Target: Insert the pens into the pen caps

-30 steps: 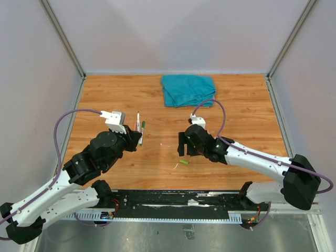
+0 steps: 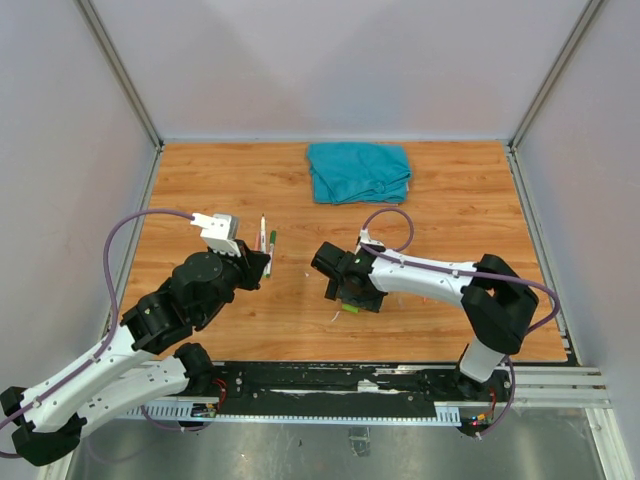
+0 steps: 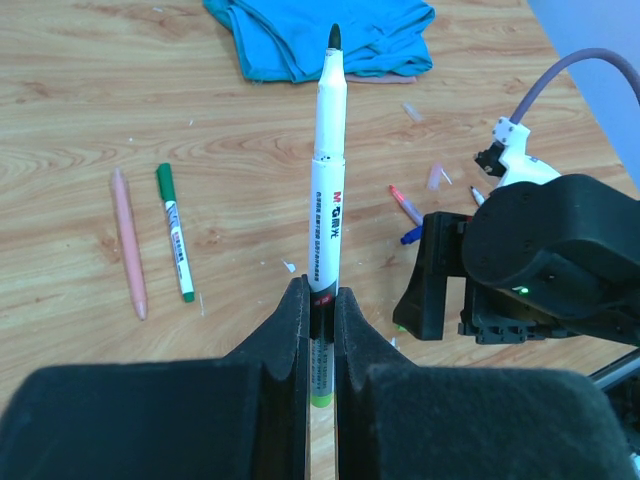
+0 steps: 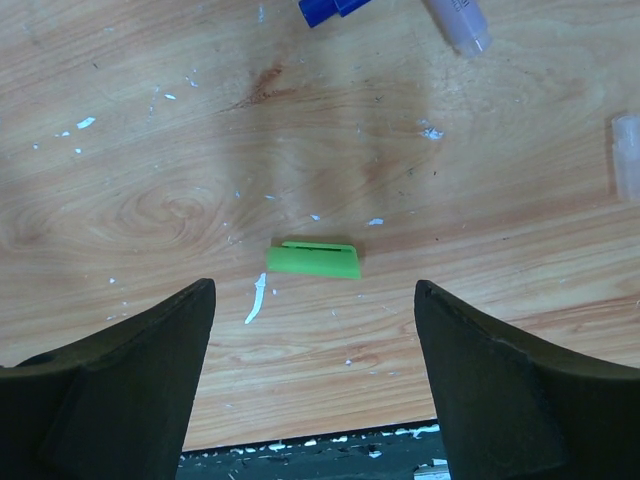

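My left gripper is shut on a white marker (image 3: 328,210), held upright with its dark tip uppermost. Below my right gripper, which is open, lies a short green cap (image 4: 313,260). A blue cap (image 4: 325,8) and clear caps (image 4: 458,22) lie farther back. To the left, a pink pen (image 3: 130,245) and a green pen (image 3: 175,235) lie on the table. More small pens and caps lie near the right gripper in the left wrist view.
A folded teal cloth (image 2: 358,172) lies at the back. The middle and left of the wooden table (image 2: 200,175) are mostly clear. A dark strip (image 2: 310,380) runs along the front edge.
My right gripper has swung round and moved toward the front, over the green cap, which it now partly hides in the top view. The left arm has stayed still.
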